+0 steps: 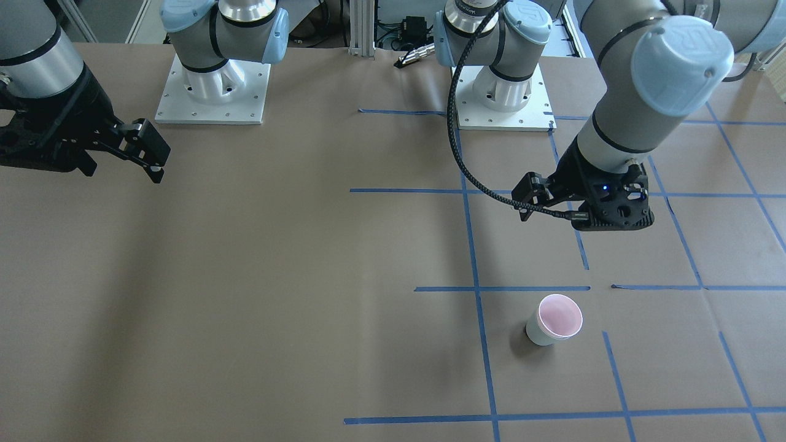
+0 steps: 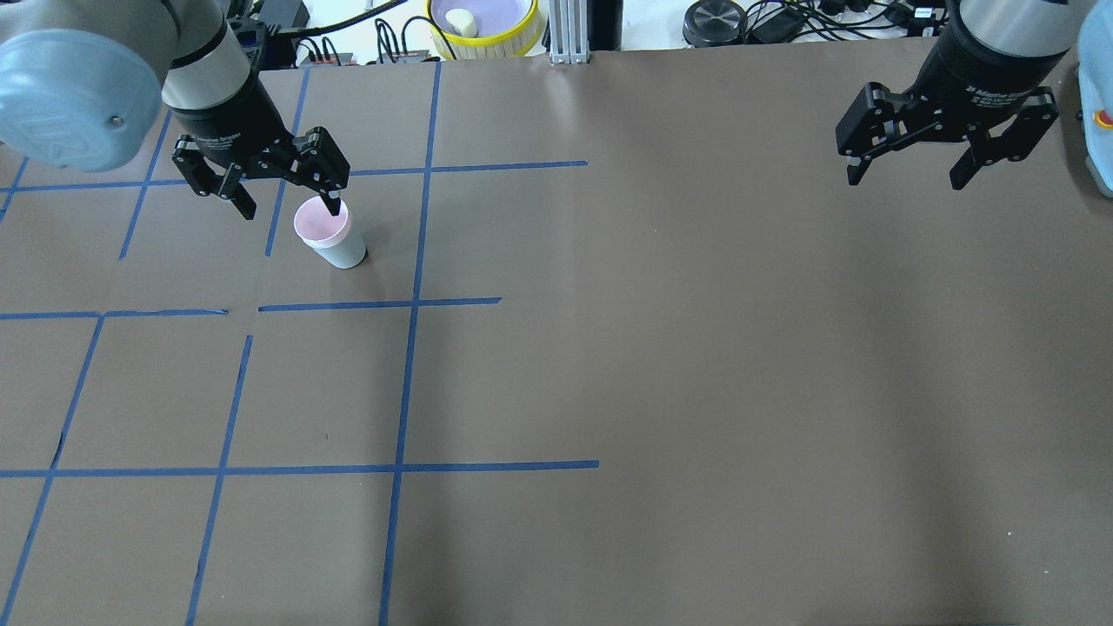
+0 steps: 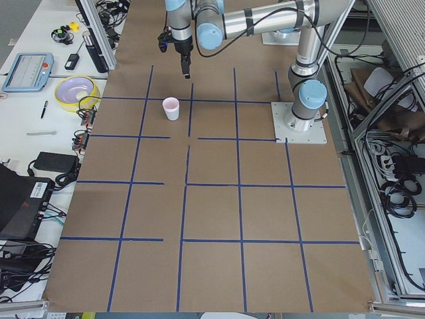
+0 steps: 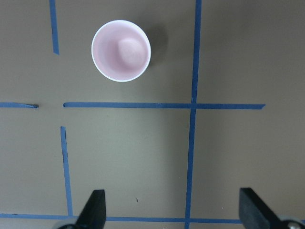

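A white cup with a pink inside (image 1: 553, 320) stands upright on the taped table. It also shows in the left view (image 3: 170, 109), the top view (image 2: 329, 236) and near the top of the wrist view (image 4: 121, 50). My black gripper (image 1: 544, 213) hangs raised above the table, clear of the cup, in the front view; from the top (image 2: 292, 210) it sits just over and beside it. In the wrist view its two fingertips (image 4: 172, 210) are far apart at the bottom edge with bare table between them, so it is open.
Another arm with a black gripper stands at the table, at the upper left of the front view (image 1: 125, 151). A yellow basket with a purple inside (image 3: 77, 93) lies on the side bench. Most of the tabletop (image 2: 730, 365) is bare.
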